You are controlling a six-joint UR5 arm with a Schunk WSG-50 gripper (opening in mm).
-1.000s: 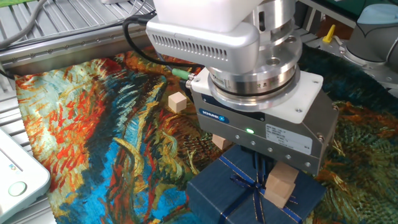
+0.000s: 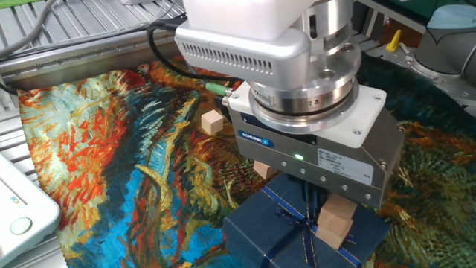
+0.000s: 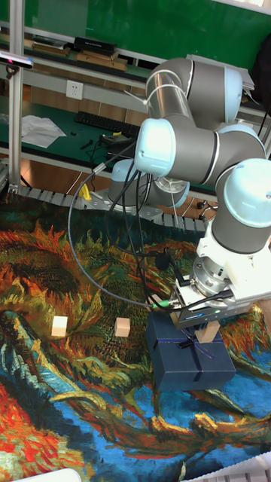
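A dark blue gift box [image 2: 256, 227] with a ribbon and bow lies under my gripper [image 2: 315, 210]. On its top sit two light wooden blocks [image 2: 336, 217], seemingly one upon the other, at the bow's right side. The dark fingers [image 2: 306, 192] reach down close beside these blocks in exterior view 2. Whether the fingers stand apart or touch is hidden by the housing and the blocks. From exterior view 3, a wooden block [image 3: 208, 330] shows on the blue box [image 3: 181, 365], just below the gripper body.
Two loose wooden cubes lie on the painted cloth: one pale cube [image 3: 59, 326] farther out, another cube [image 3: 123, 327] nearer the box. A white device [image 2: 22, 205] stands at the left edge. Open cloth [image 2: 97, 160] spreads left of the box.
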